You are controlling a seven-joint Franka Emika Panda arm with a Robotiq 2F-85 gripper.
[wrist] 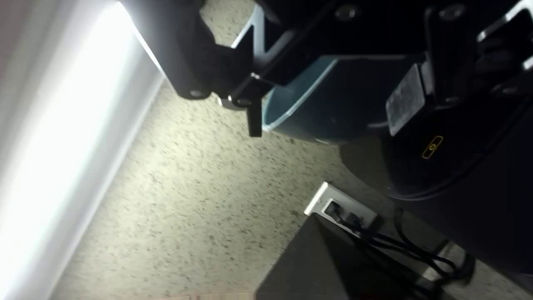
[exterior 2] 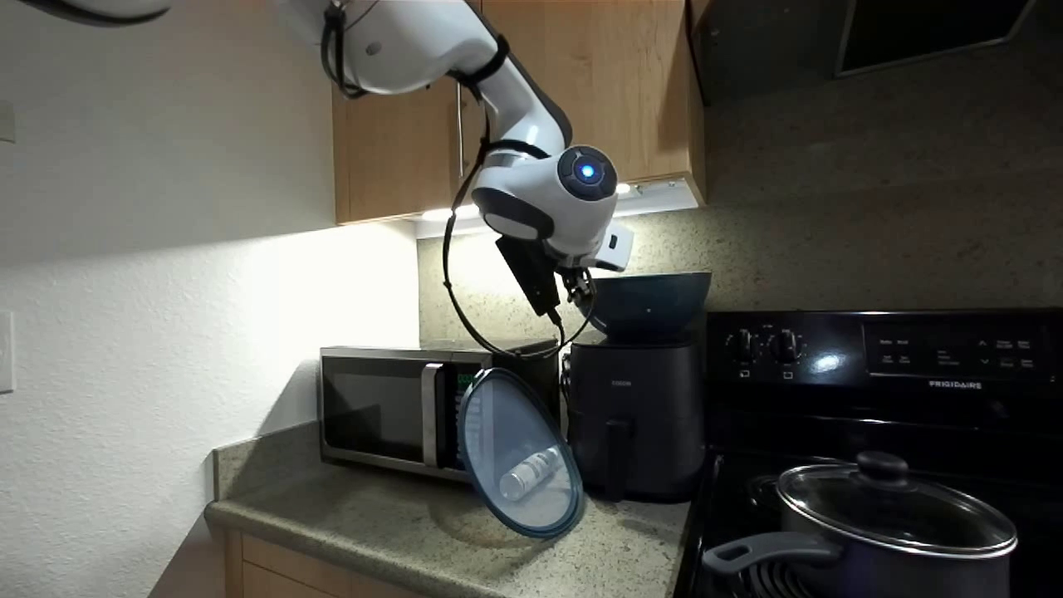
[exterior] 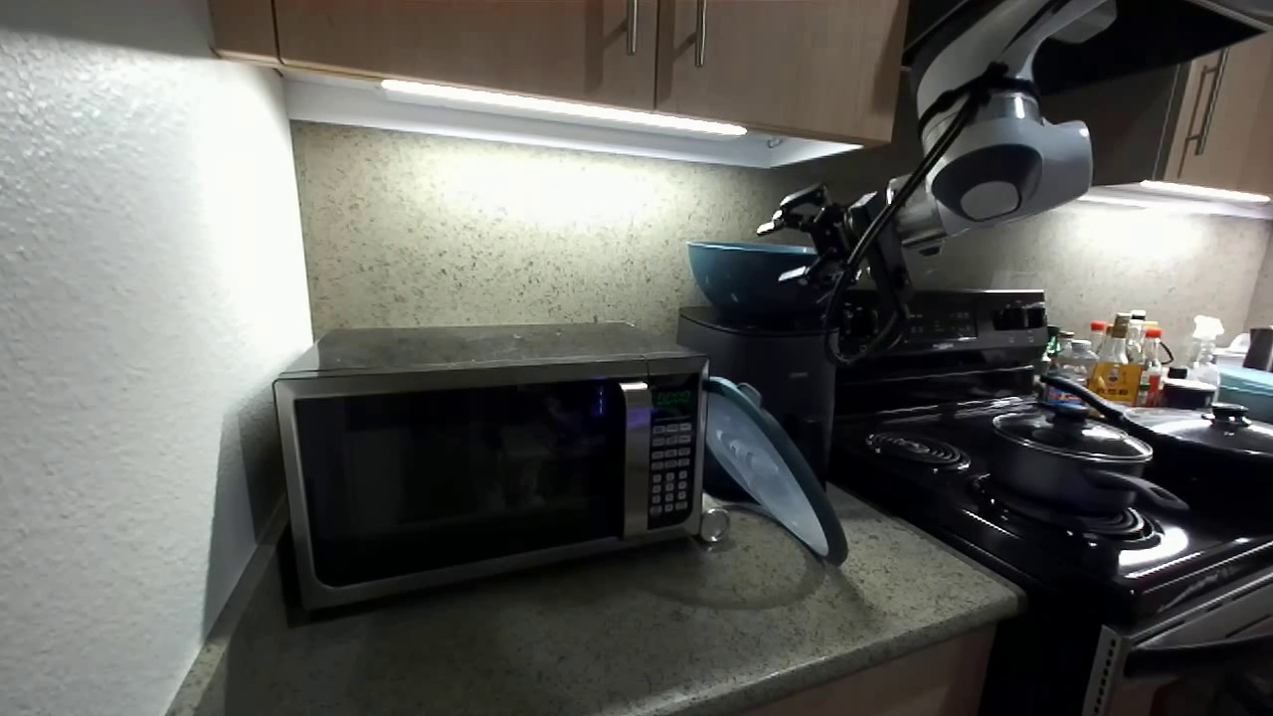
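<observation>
A blue bowl (exterior: 746, 276) rests on top of the black air fryer (exterior 2: 638, 409), between the microwave and the stove. My gripper (exterior: 785, 249) is at the bowl's right side, level with its rim, with its fingers apart. From the wrist camera, the bowl (wrist: 344, 107) shows in the gap between the fingers; whether either finger touches it I cannot tell. One dark finger (wrist: 255, 119) stands by the rim's near end, and a grey pad (wrist: 405, 100) is on the other side. In exterior view 2 the arm's wrist mostly hides the fingertips.
A round blue-rimmed lid (exterior 2: 523, 453) leans against the side of the microwave (exterior: 465, 477). Pots with glass lids stand on the stove (exterior: 919, 447). Overhead are wooden cabinets (exterior: 477, 48). Open counter (exterior: 668, 621) lies in front of the microwave.
</observation>
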